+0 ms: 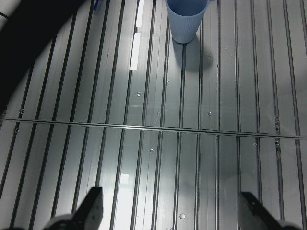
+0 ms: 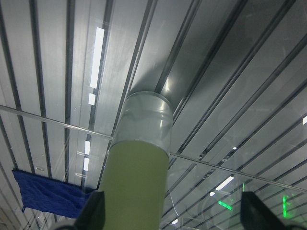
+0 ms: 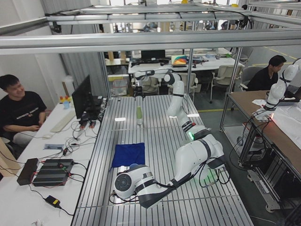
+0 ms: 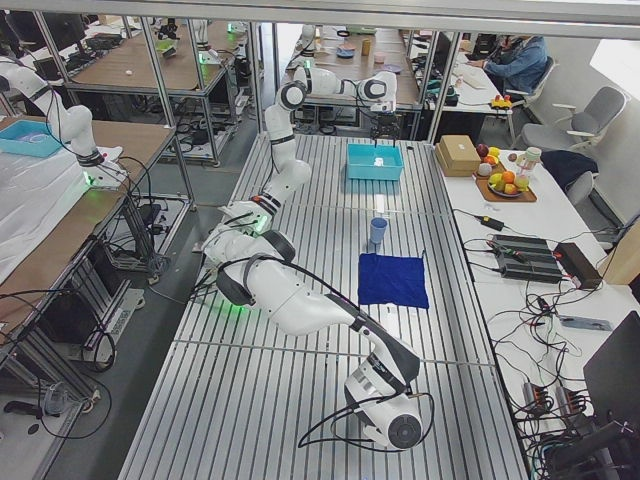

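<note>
A tall green bottle with a clear end (image 3: 139,114) stands upright on the slatted metal table (image 3: 122,103); in the right wrist view it lies between and beyond the open fingers of my right gripper, with no visible grip on it. A light blue cup (image 4: 378,229) stands beside a folded dark blue cloth (image 4: 393,280). My left gripper is open over bare slats, the cup ahead of it at the top of the left wrist view.
A turquoise bin (image 4: 374,170) sits at one end of the table. A cardboard box (image 4: 457,154) and a fruit plate (image 4: 508,186) are on the side desk, with electronics and cables.
</note>
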